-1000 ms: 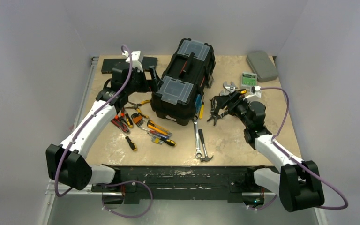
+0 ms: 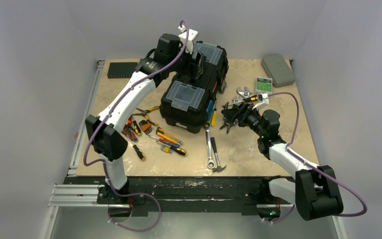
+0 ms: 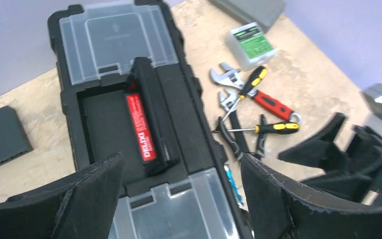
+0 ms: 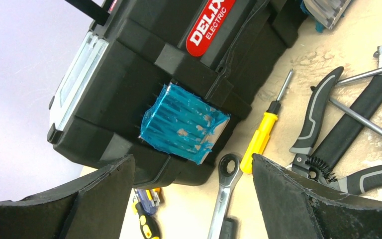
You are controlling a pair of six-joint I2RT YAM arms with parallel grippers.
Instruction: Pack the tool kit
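Note:
The black toolbox (image 2: pixel 186 114) stands closed, with clear lidded compartments on top and a raised handle (image 3: pixel 159 119) above its recess. My left gripper (image 2: pixel 196 64) is over the box top, fingers apart, with the handle between and below them in the left wrist view (image 3: pixel 179 199). My right gripper (image 2: pixel 234 112) stands open at the box's right, above pliers (image 4: pixel 314 112), a yellow screwdriver (image 4: pixel 258 142) and adjustable wrenches (image 3: pixel 229 79). A ratchet wrench (image 2: pixel 209 147) and hammer (image 2: pixel 216 154) lie in front.
More tools, including pliers (image 2: pixel 128 132) and a knife (image 2: pixel 166 137), lie front-left. A black case (image 2: pixel 121 70) is back-left, a grey case (image 2: pixel 277 70) and a green-label box (image 2: pixel 264 85) back-right. The front-right table is mostly clear.
My left arm has risen and swung toward the back right, bringing its gripper over the toolbox's handle. The right arm has shifted only slightly.

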